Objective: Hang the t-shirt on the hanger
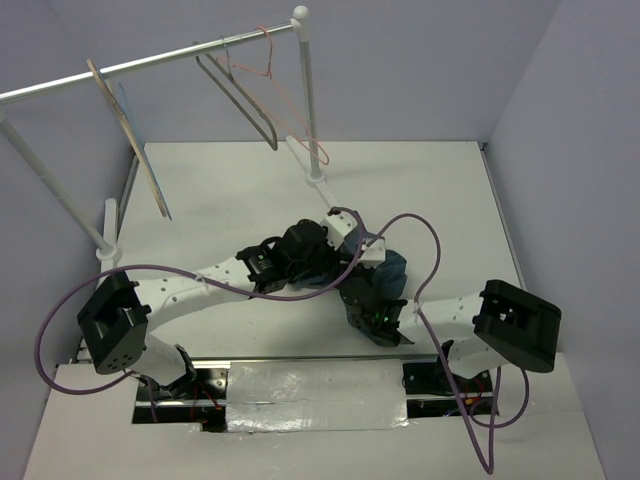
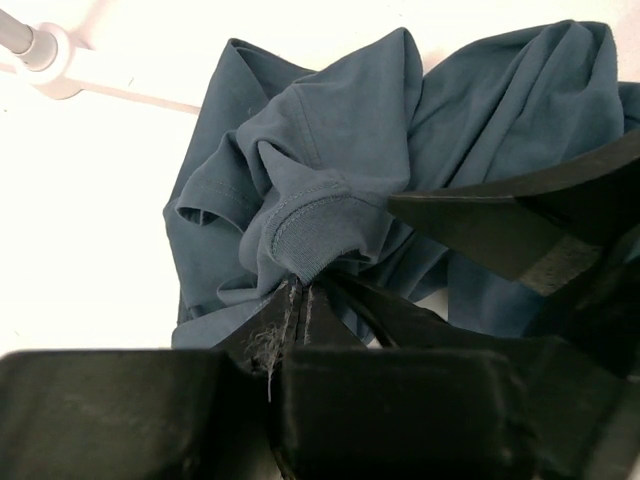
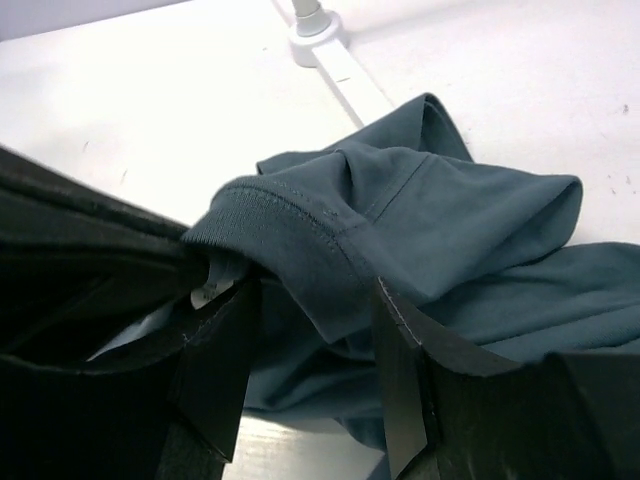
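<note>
The dark blue-grey t-shirt (image 1: 390, 275) lies crumpled on the white table, partly under both arms. My left gripper is shut at a folded hem of the cloth, its tips at the fabric. Close beside it, my right gripper stands open, with the raised fold of the shirt between and above its fingers. In the top view both wrists almost meet over the shirt and hide much of it. Hangers hang from the rail at upper left, among them a pink hanger (image 1: 290, 110).
The rack's rail (image 1: 160, 60) and posts stand at the back and left, with a white foot bar (image 1: 330, 195) behind the shirt. Bare table lies left and right of the shirt. Purple cables loop over both arms.
</note>
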